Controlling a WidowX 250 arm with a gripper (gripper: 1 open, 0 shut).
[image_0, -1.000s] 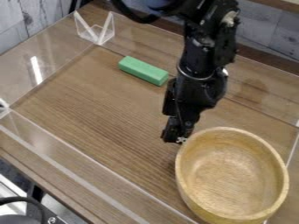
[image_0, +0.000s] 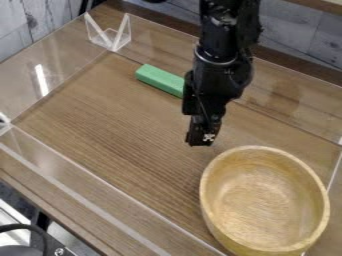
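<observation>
The black gripper (image_0: 203, 130) hangs low over the middle of the wooden table, pointing down, open, its tips above bare wood. Behind it to the left lies a green block (image_0: 159, 78), its right end close to or behind the arm. A large pale tan bowl (image_0: 265, 235) sits at the front right, below and right of the gripper.
A clear plastic piece (image_0: 110, 35) stands at the far left corner. The left and middle of the table (image_0: 94, 135) are otherwise bare. A wall runs along the back and left. A dark cable shows at the bottom left.
The gripper has moved away from the camera and slightly left, up in the view, from beside the bowl's rim toward the green block. The block and bowl are unmoved.
</observation>
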